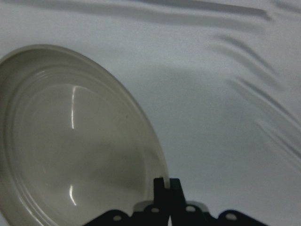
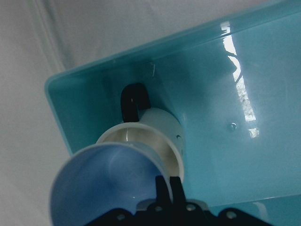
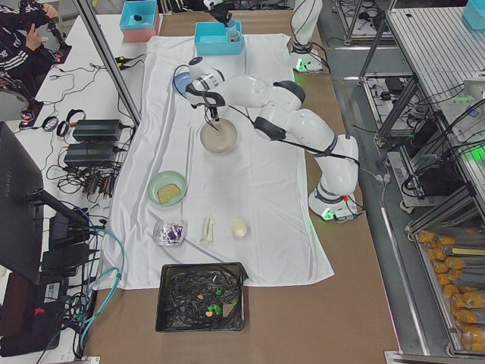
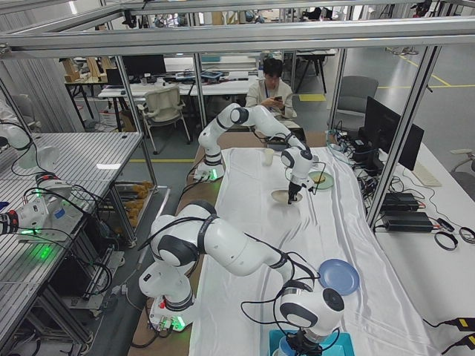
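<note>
My left gripper is shut on the rim of a beige plate [image 1: 70, 141], over the white cloth; in the camera left view the plate [image 3: 219, 136] is near the cloth's middle. My right gripper is shut on the rim of a blue cup [image 2: 106, 183], held over a white mug [image 2: 162, 125] with a black handle, inside a turquoise bin [image 2: 235, 160]. Whether the cup rests on anything is unclear.
A blue plate [image 4: 338, 276] lies on the cloth between the arms. A green plate [image 3: 164, 178] with a bread slice, a foil bundle [image 3: 170, 232], small pale items and a black tray [image 3: 165, 303] are toward the camera left view's lower part.
</note>
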